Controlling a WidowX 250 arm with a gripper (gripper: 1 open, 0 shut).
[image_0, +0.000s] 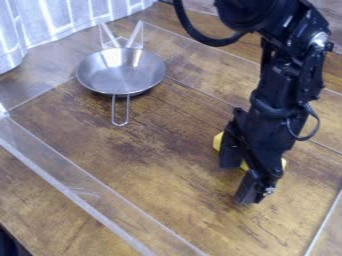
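Observation:
My gripper (241, 168) is lowered at the right of the camera view, over a yellow block (274, 160) that it mostly hides. Only parts of the block show behind and beside the fingers, which reach down close to the wooden surface. Whether they grip the block cannot be seen.
A steel pan (120, 72) with its handle toward the front sits at the back left, a white rack-like piece behind it. A clear strip runs along the left of the wooden surface (134, 180). The middle is free. A white curtain hangs at upper left.

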